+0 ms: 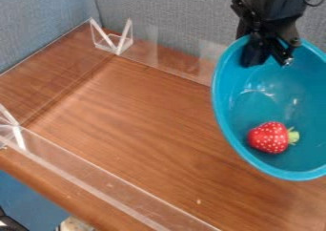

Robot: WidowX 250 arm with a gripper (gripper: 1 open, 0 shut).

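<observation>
A blue bowl [280,111] stands tilted on its side at the right of the camera view, partly out of frame, with a red strawberry [269,137] lying inside it. My black gripper [261,55] is over the bowl's upper left rim from above. The rim passes among the dark fingers, but whether they are closed on it is hard to see.
The wooden table [109,111] is clear across its middle and left. Low transparent walls edge it, with white brackets [112,40] at the back left and the near left. A grey padded wall stands behind.
</observation>
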